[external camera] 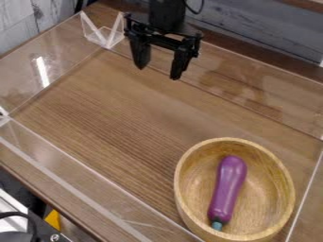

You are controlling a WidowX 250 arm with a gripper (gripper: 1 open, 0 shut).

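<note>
The black gripper (pixel 161 60) hangs over the back middle of the wooden table, its two fingers apart and pointing down, with nothing visible between them. A purple eggplant-like object (pixel 229 189) with a teal end lies lengthwise inside a yellow bowl (pixel 194 164) at the front right, well away from the gripper.
The wooden table (pixel 108 128) is clear across its middle and left. Its back and side edges are bordered by panels. A dark cable and a small yellow piece (pixel 53 217) show at the lower left corner, beyond the table's edge.
</note>
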